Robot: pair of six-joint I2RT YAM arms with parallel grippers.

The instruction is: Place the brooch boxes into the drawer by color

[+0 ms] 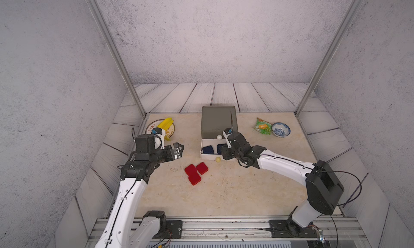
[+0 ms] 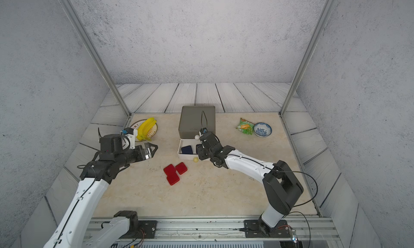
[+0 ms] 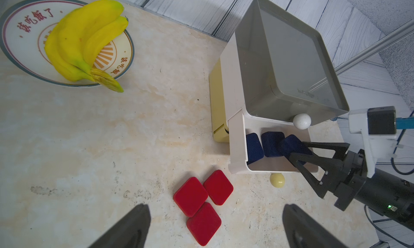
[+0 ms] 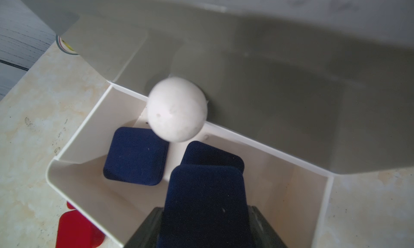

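The white drawer is pulled out beneath the grey organizer. Two navy boxes lie inside. A third navy box is between the fingers of my right gripper, raised over the drawer and overlapping one of the others; whether it is firmly gripped is unclear. Three red boxes lie on the table in front of the drawer, to the left. My left gripper is open and empty above the table, left of the drawer.
A plate with bananas is at the back left. A snack packet and patterned bowl sit at the back right. A white ball knob and yellow ball knob are by the drawer. The front table is mostly clear.
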